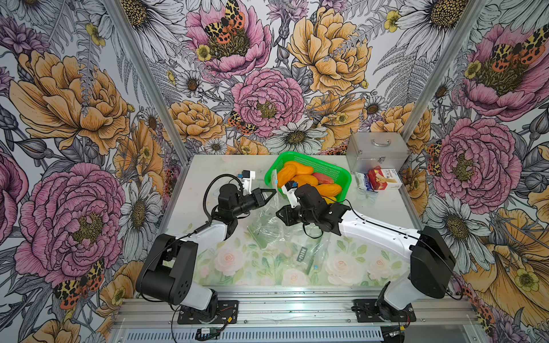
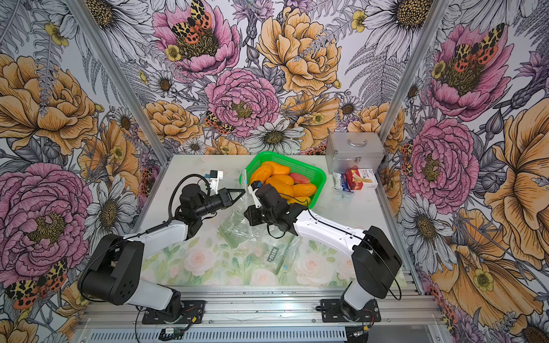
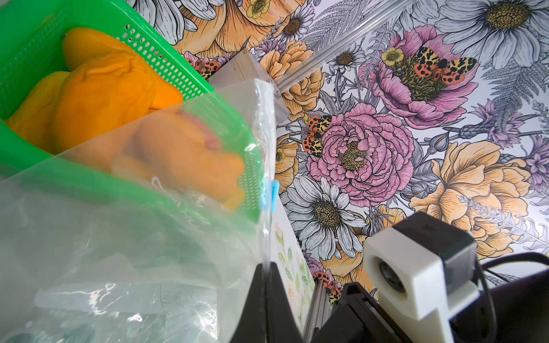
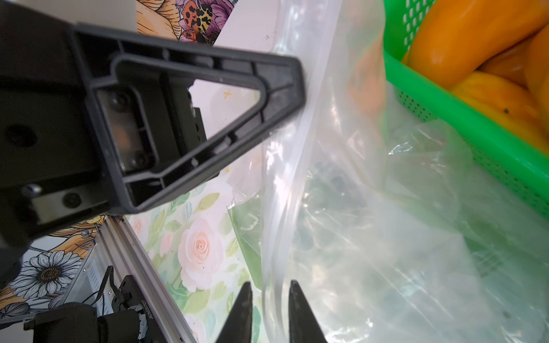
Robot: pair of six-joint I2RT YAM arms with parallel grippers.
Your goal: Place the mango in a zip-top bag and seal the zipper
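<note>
A clear zip-top bag [image 3: 143, 240] hangs from my left gripper [image 1: 274, 194], which is shut on its upper edge. In the left wrist view that edge runs straight into the closed fingertips. My right gripper stands partly open, and the bag's zip edge [image 4: 291, 171] passes between its fingers without visible contact from both sides. The lower part of the bag [image 1: 271, 231] spreads limply toward the table; I make out no mango in it. Several orange mangoes [image 3: 108, 91] lie in a green basket [image 1: 320, 161] just behind the bag.
Another clear bag with a dark label [image 1: 302, 253] lies on the flowered mat in front. A metal case [image 1: 377, 151], a red and white box [image 1: 384, 178] and a small packet [image 1: 364, 182] stand at the back right. The table's left side is clear.
</note>
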